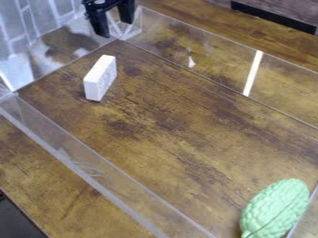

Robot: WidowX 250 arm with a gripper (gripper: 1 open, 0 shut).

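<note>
The dark gripper (pixel 110 17) hangs at the top left edge of the camera view, mostly cut off, above the back left corner of a clear-walled enclosure. Its fingers are too small and dark to read. A white rectangular block (pixel 100 77) lies on the wooden floor below it and apart from it. A pale green textured oval object (pixel 272 206) lies in the front right corner of the enclosure.
Clear walls (pixel 84 171) border the wooden floor on the visible sides, one bearing a white strip (pixel 254 72). The middle of the floor (pixel 174 130) is free. A crinkled translucent sheet stands at the back left.
</note>
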